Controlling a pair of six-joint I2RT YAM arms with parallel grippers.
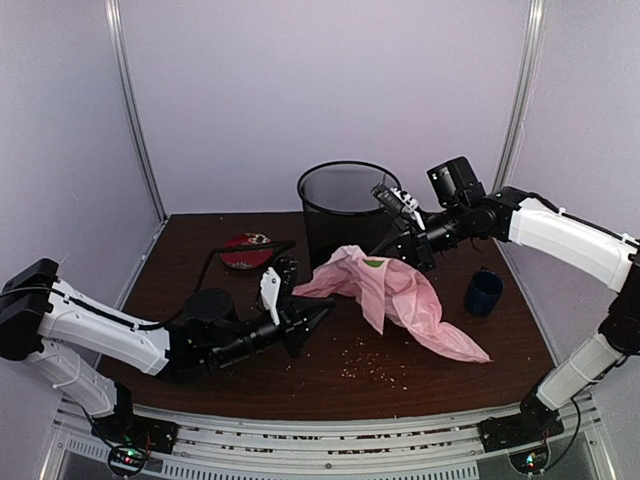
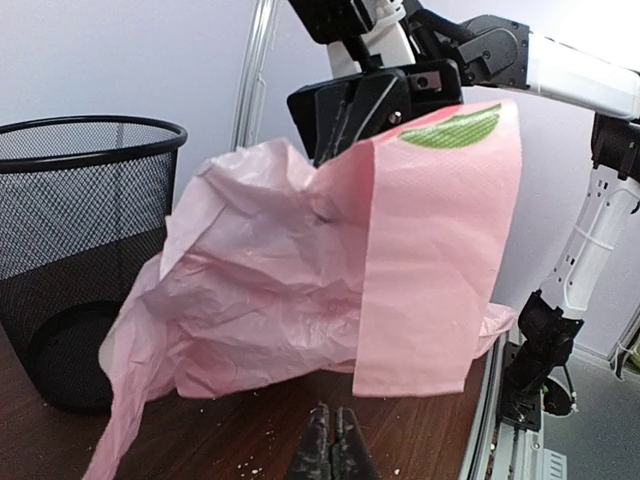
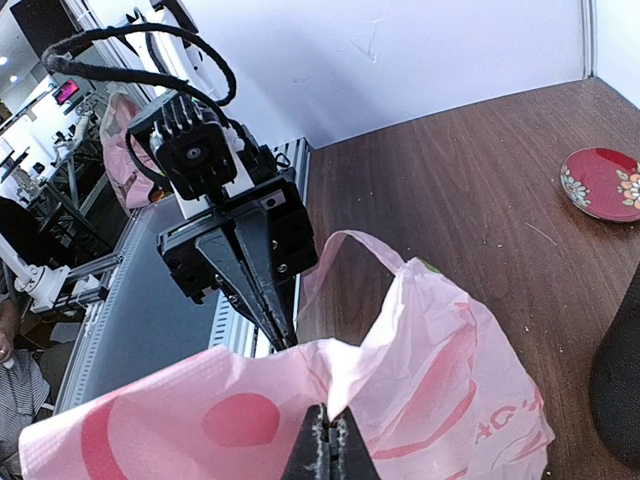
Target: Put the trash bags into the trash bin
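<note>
A pink plastic trash bag [image 1: 405, 305] with a green patch hangs crumpled over the table, in front of the black mesh trash bin [image 1: 325, 225]. My right gripper is shut on a gathered fold of this bag, and the rest drapes down from it. My left gripper is shut with nothing between its fingers; it points at the bag from the left, below the bag's lower edge in its own wrist view. From above, the left fingertips [image 1: 325, 304] look close to the bag's left end; whether they touch is unclear.
Behind the left arm lies a red flowered plate [image 1: 246, 258]. To the right of the bag stands a dark blue mug [image 1: 484, 292]. Small pale crumbs [image 1: 365, 362] are scattered on the front middle of the brown table [image 1: 250, 390].
</note>
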